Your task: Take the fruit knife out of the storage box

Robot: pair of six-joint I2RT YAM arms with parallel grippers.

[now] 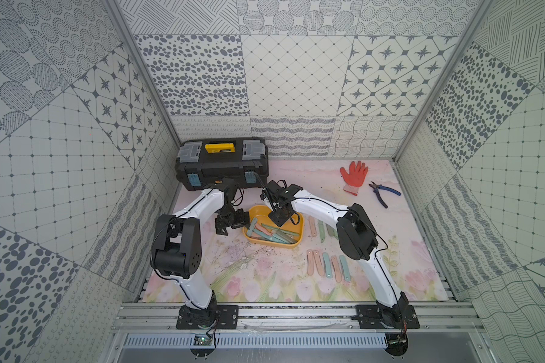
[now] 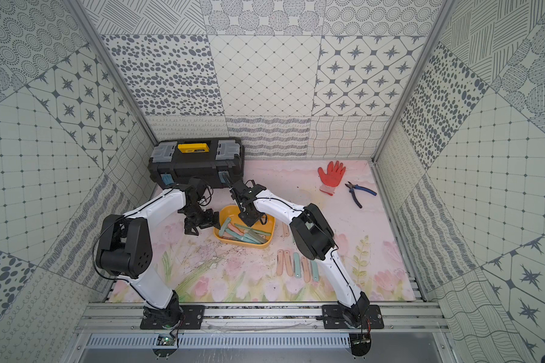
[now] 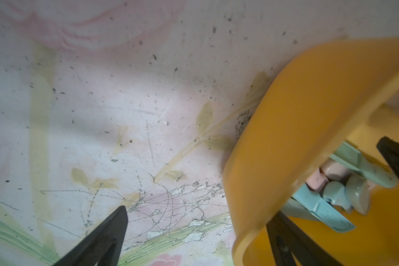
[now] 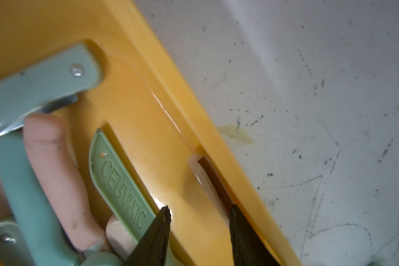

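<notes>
The orange storage box (image 1: 293, 242) holds several folding knives and pink, teal and green handled fruit knives. In the right wrist view a green piece marked with lettering (image 4: 119, 181) lies beside a pale pink piece (image 4: 210, 188) along the box wall (image 4: 181, 97). My right gripper is down in the box over that pink piece, fingers apart, nothing clearly held. My left gripper stands open at the box's left rim, one finger beside the wall, nothing between its fingers but table and rim in view.
A black toolbox (image 1: 221, 163) stands behind. Rows of sheaths and folding knives (image 1: 327, 266) lie right of the box. A red glove (image 1: 354, 178) and pliers (image 1: 384, 193) lie at the back right. The front left table is clear.
</notes>
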